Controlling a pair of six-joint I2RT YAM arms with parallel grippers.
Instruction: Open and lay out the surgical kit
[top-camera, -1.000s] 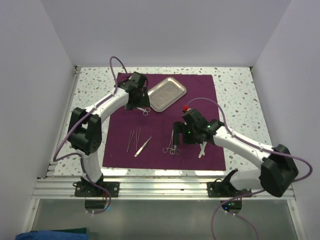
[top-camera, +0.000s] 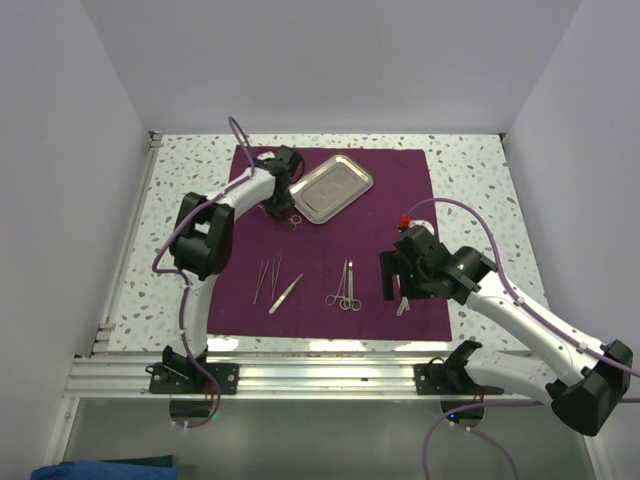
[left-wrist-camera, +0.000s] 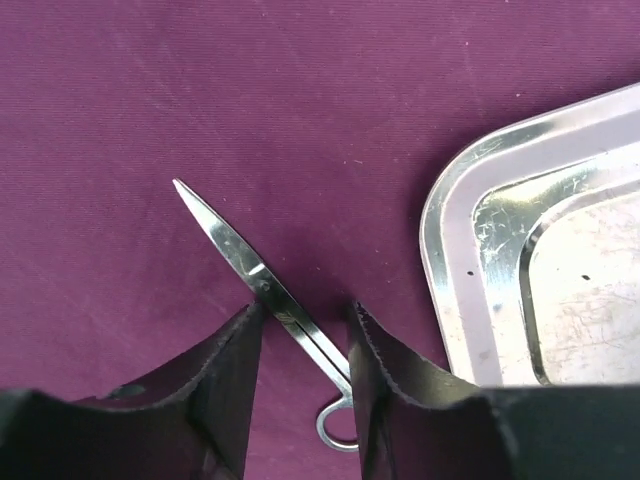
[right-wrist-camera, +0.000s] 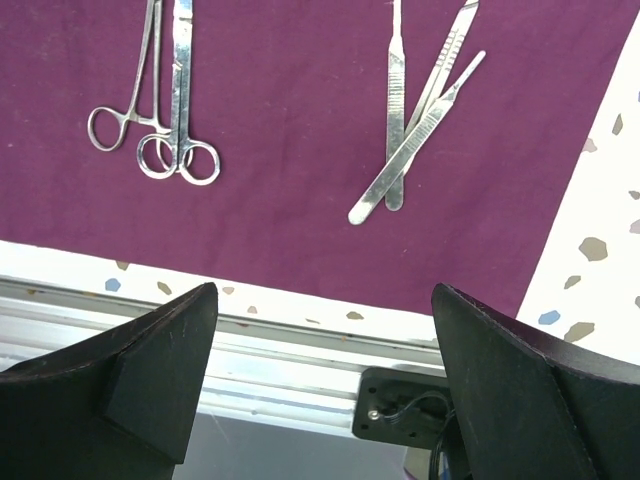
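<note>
Beside the corner of the metal tray, a pair of scissors lies on the purple cloth. My left gripper is partly open, its two fingers on either side of the scissors' middle. In the top view that arm covers most of them, leaving the handle loops visible. My right gripper stands wide open with nothing between its fingers, above the cloth's front right area. Forceps and straight scissors lie side by side. Several scalpel handles lie crossed together.
Tweezers and a white-handled scalpel lie on the cloth's front left. The cloth's centre is bare. A metal rail runs along the table's front edge.
My left gripper has come down around the scissors. The right arm has moved right, away from the forceps and scissors, toward the scalpel handles.
</note>
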